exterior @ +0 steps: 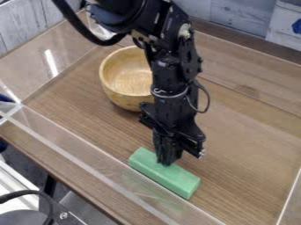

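The black gripper (166, 154) points down at the centre of the camera view, its fingertips low over the upper edge of a green rectangular block (167, 176) lying on the wooden table. The fingers look shut, with nothing visible between them; whether they touch the block is hard to tell.
A tan bowl (120, 72) sits behind the arm at the upper left. The table (245, 123) is clear on the right and at the left front. A clear low wall runs along the left front edge, and white panels stand at the back.
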